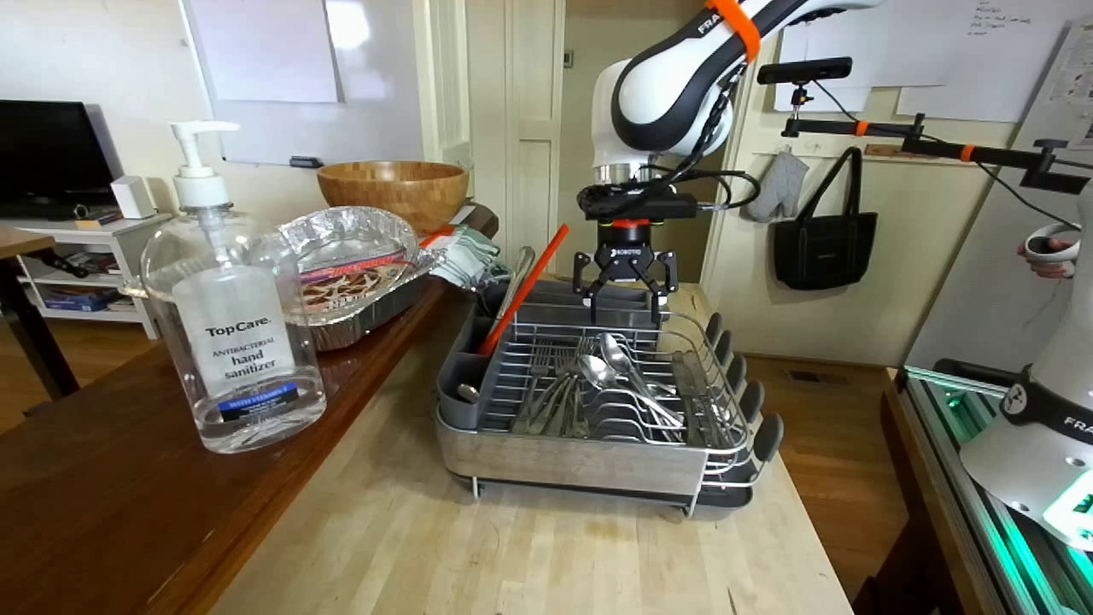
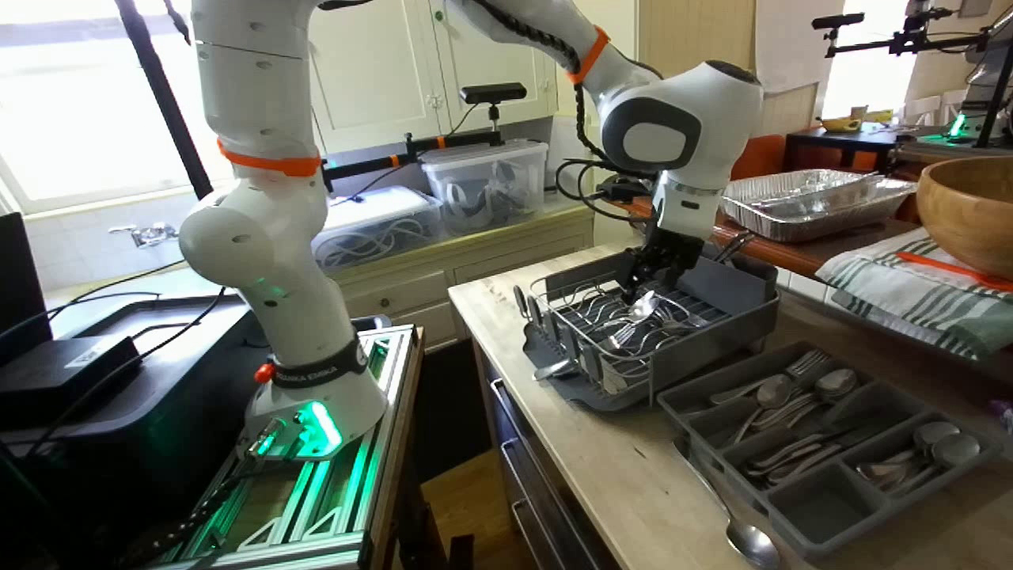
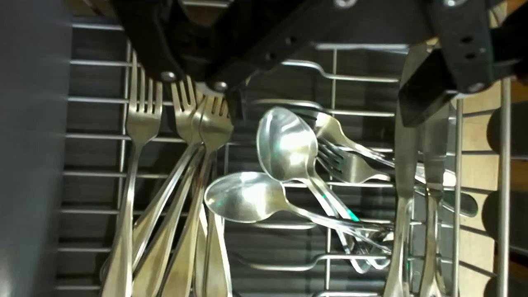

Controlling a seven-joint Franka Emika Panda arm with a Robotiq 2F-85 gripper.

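My gripper [image 1: 622, 311] is open over the back part of the dish rack [image 1: 574, 454], its fingers spread apart with nothing between them. Below it in the wrist view, two spoons [image 3: 288, 143] lie with their bowls touching near the middle of the rack. A cluster of forks [image 3: 143, 123] lies to the left, handles pointing down the view. More forks [image 3: 354, 168] are partly tucked behind the spoons. Long knives [image 3: 406, 163] run along the right, partly covered by one finger. In exterior view 2, a grey cutlery tray [image 2: 831, 546] stands beside the rack with sorted cutlery inside.
A loose spoon [image 2: 750, 541] lies on the counter beside the tray. The rack's side bin holds a red utensil [image 1: 524, 287]. A hand sanitizer bottle [image 1: 241, 338] and a foil pan [image 1: 348, 328] stand on the brown ledge. Bare counter [image 1: 492, 564] lies in front of the rack.
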